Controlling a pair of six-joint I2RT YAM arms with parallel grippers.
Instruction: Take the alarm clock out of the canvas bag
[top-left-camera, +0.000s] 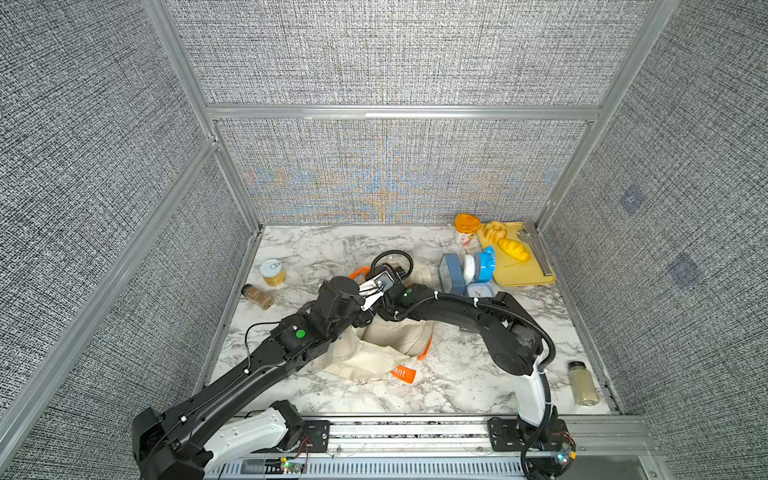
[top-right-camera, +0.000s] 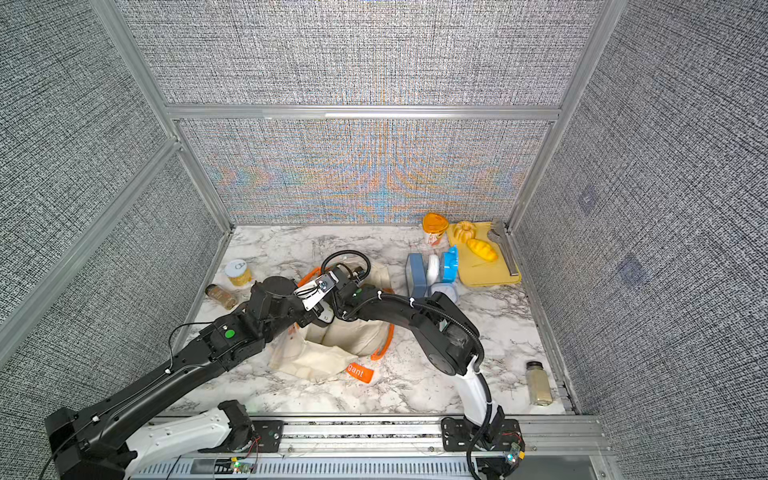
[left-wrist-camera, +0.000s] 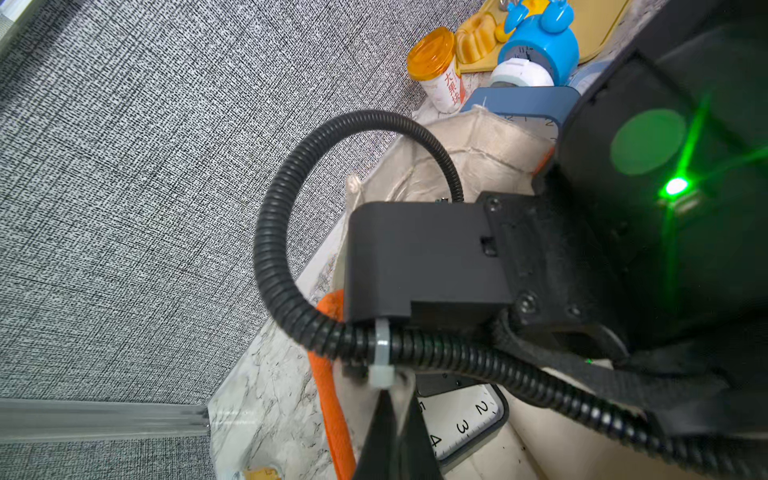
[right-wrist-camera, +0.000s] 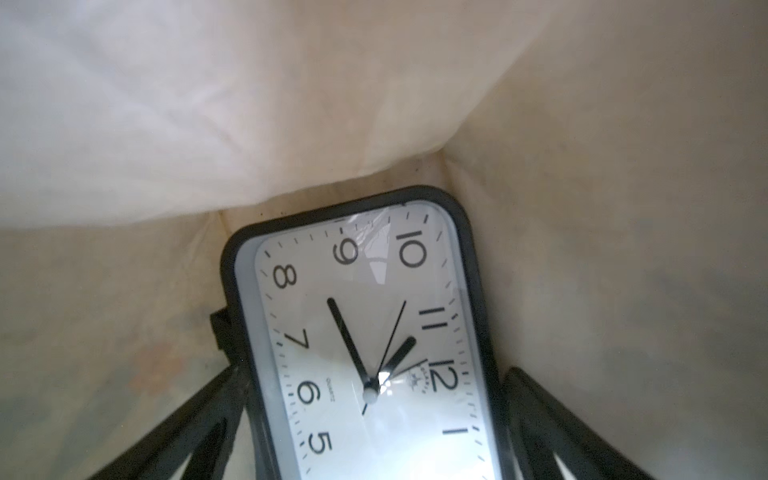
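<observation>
Inside the cream canvas bag (top-left-camera: 368, 360) lies a rectangular alarm clock (right-wrist-camera: 384, 336) with a white face and black rim. Part of the clock (left-wrist-camera: 464, 420) also shows in the left wrist view. My right gripper reaches down into the bag, open, one finger (right-wrist-camera: 204, 416) on each side of the clock. It stands around the clock's long sides, close against the rim. My left gripper is shut beside the bag's orange handle (left-wrist-camera: 329, 400); pale cloth shows right at its fingertips, but whether any is between them is unclear. The arms hide both grippers' tips in the top views.
Right of the bag stand a blue block-shaped item (top-left-camera: 452, 274), a blue twin-bell clock (left-wrist-camera: 544, 44) and a yellow board (top-left-camera: 524, 276) with toy food. A can (top-left-camera: 273, 273) and a spice jar (top-left-camera: 257, 297) are at left. Another jar (top-left-camera: 582, 384) stands front right. Both arms cross close above the bag.
</observation>
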